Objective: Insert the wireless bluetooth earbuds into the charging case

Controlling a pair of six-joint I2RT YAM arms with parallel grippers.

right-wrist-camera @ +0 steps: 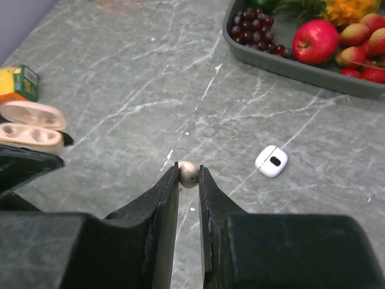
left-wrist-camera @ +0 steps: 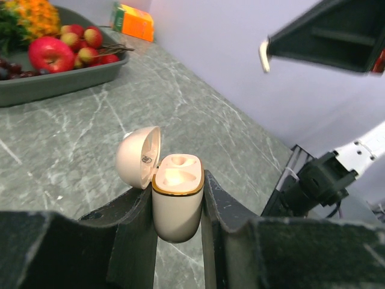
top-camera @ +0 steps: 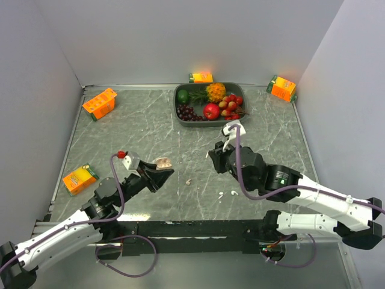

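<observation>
The open pinkish charging case [left-wrist-camera: 177,205] is gripped upright in my left gripper [top-camera: 162,174], its lid [left-wrist-camera: 135,156] tilted back and its wells facing up. My right gripper holds a small pale earbud between its fingertips; in the left wrist view this earbud's white stem [left-wrist-camera: 264,57] points down, above and right of the case. A white two-piece object [right-wrist-camera: 271,161] lies on the table in the right wrist view, right of my right gripper.
The grey fruit tray [top-camera: 208,122] stands at the back. Orange boxes [top-camera: 79,179] are near the edges and walls. The marble table between is mostly clear, with small white bits [top-camera: 234,192] at the front right.
</observation>
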